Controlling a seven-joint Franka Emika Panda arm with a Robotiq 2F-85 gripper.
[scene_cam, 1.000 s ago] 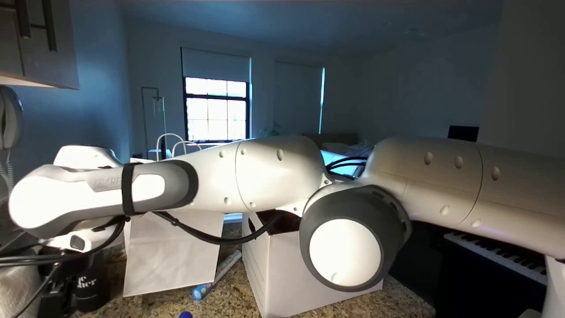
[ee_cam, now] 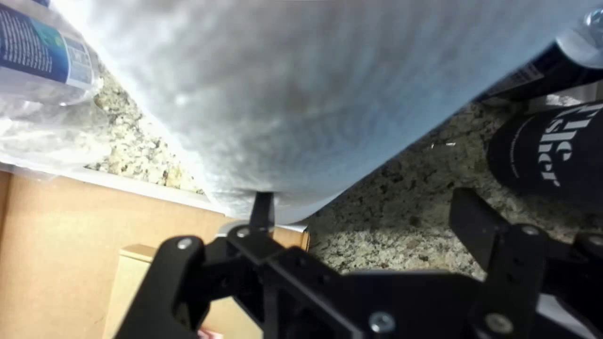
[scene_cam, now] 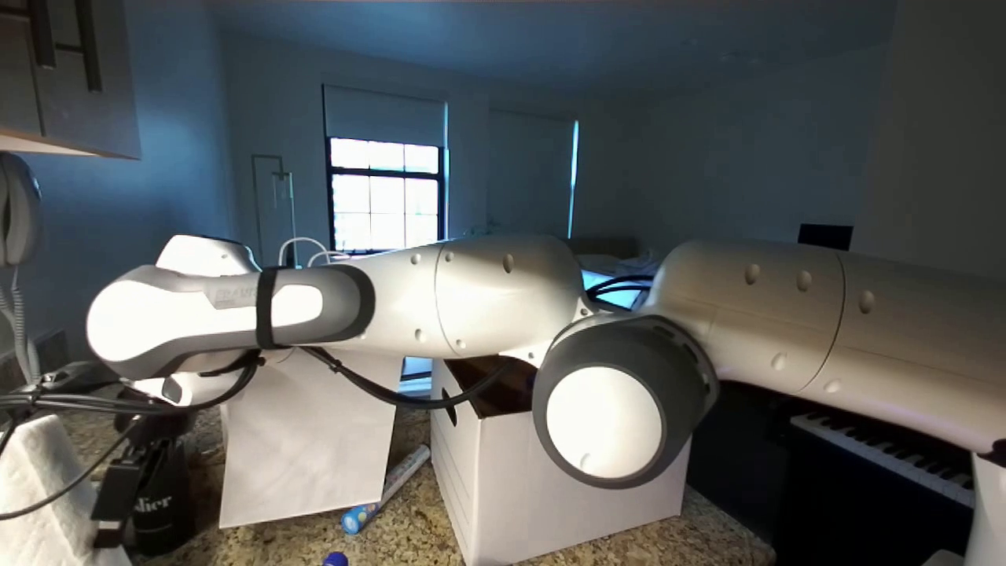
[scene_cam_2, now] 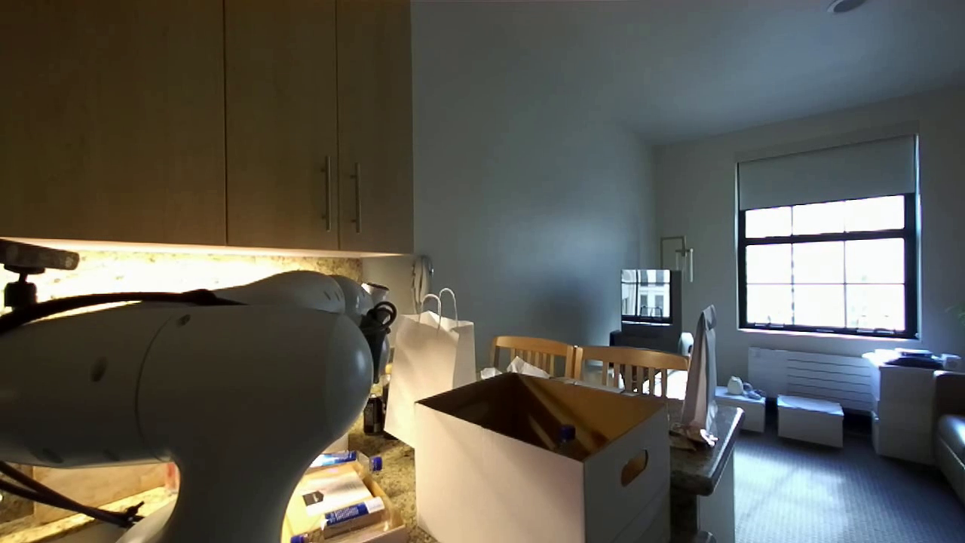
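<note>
My gripper is open in the wrist view, its two black fingers wide apart. A large white, cloth-like or paper sheet fills the top middle, very near the camera, and narrows down toward the left finger. Whether it touches that finger I cannot tell. In exterior view 1 the gripper points down at the left, between white paper towelling and a black bottle with white lettering. Exterior view 2 has the gripper hidden behind the arm.
A white box with a blue-capped item inside stands on the granite counter. Beside it is a white paper bag. A cardboard tray holds bottles. One blue-ended tube lies between bag and box in exterior view 1.
In exterior view 1 the arm's wrist end has moved right and up, the gripper with it. More of the white towelling shows at the lower left. Box, bag and tube stand as before.
</note>
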